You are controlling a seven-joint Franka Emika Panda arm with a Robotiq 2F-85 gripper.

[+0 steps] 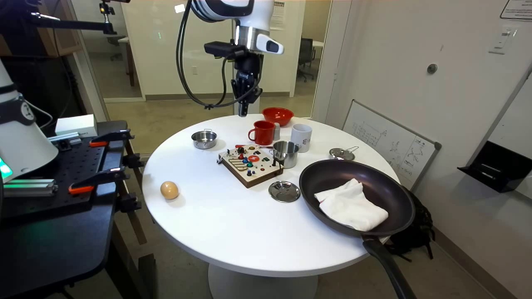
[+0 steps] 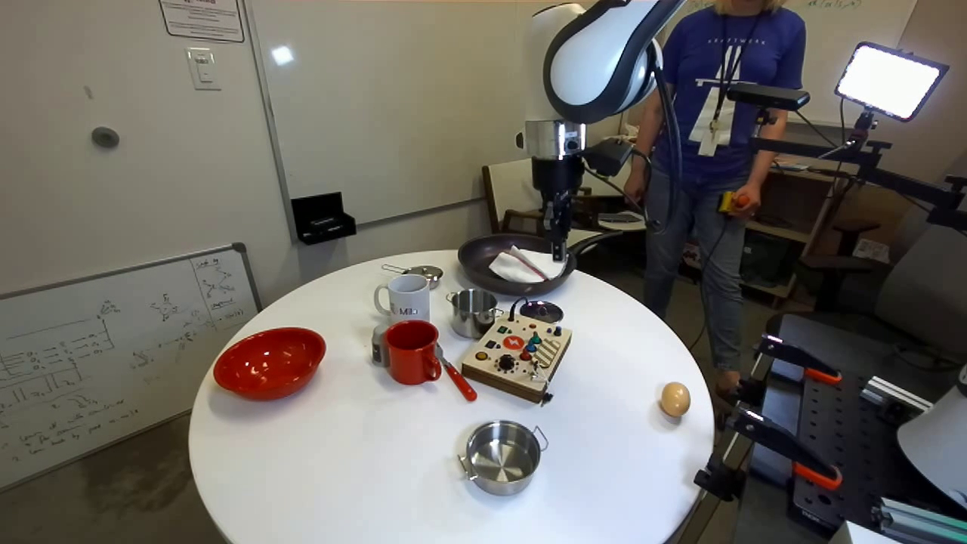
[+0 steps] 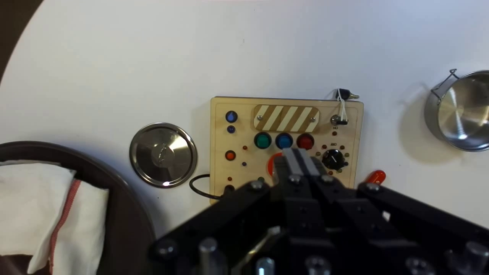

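Note:
My gripper is shut, with nothing showing between its fingers. In the first exterior view the gripper (image 1: 242, 109) hangs well above the table, pointing down. From the wrist, a wooden board with buttons, a dial and a striped plate (image 3: 286, 118) lies beneath the fingertips, its lower part hidden by the gripper. The same board (image 1: 252, 167) rests mid-table. A large dark pan (image 1: 319, 172) holds a folded white cloth (image 1: 353, 207). Beside the board lies a round metal lid (image 3: 163, 155). A small steel pot (image 2: 503, 458) stands alone near one edge.
A red mug (image 2: 412, 352), a white mug (image 2: 408, 298), a taller steel pot (image 2: 473, 313) and a red bowl (image 2: 270, 363) crowd one side of the board. An egg-like object (image 1: 169, 190) sits near the table's left edge. The front of the table (image 1: 224, 234) is bare.

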